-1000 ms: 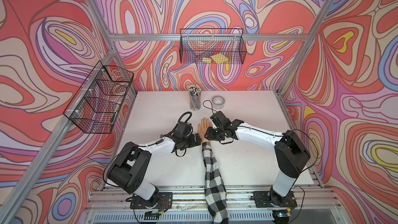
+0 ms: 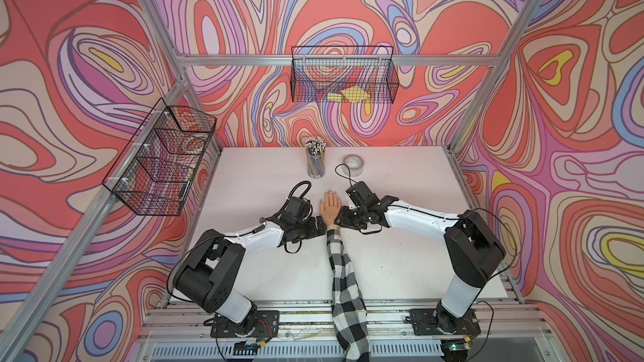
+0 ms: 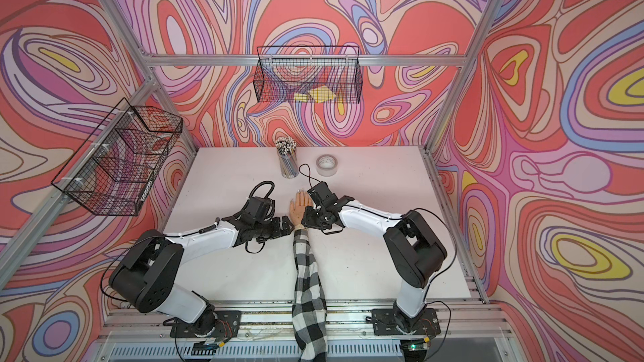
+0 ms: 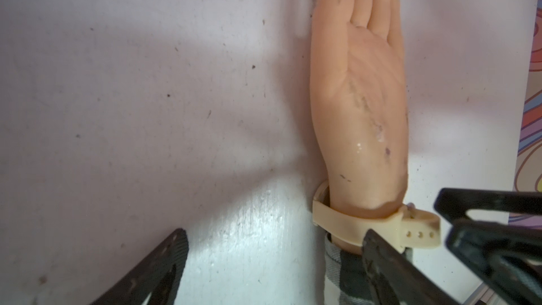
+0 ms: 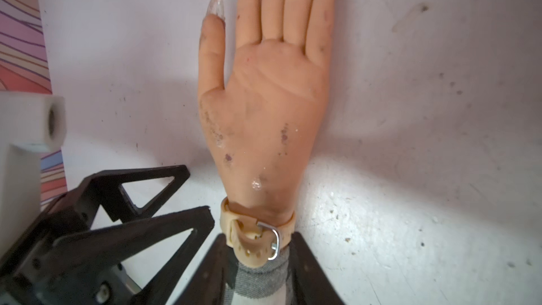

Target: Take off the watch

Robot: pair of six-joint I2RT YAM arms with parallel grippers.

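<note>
The mannequin hand [image 5: 265,101] lies palm up, with a beige watch strap [image 5: 230,214] around its wrist. A metal buckle [image 5: 275,241] shows there, and the holed strap end [image 5: 251,254] curls up beside it; the watch face is hidden. In the right wrist view, my right gripper is part open, its blurred fingers on either side of the strap and nothing clearly gripped. My left gripper stands wide open in the left wrist view; its right finger [image 4: 384,265] overlaps the strap [image 4: 350,226], contact unclear.
A checkered sleeve [image 2: 345,281] covers the forearm toward the front edge. Behind the hand stand a cup of sticks [image 2: 315,161] and a tape roll [image 2: 353,164]. The two grippers are close together; both outer sides of the white table [image 2: 416,261] are clear.
My right gripper has shifted a little to the right, away from the hand. The left arm and the hand look unchanged.
</note>
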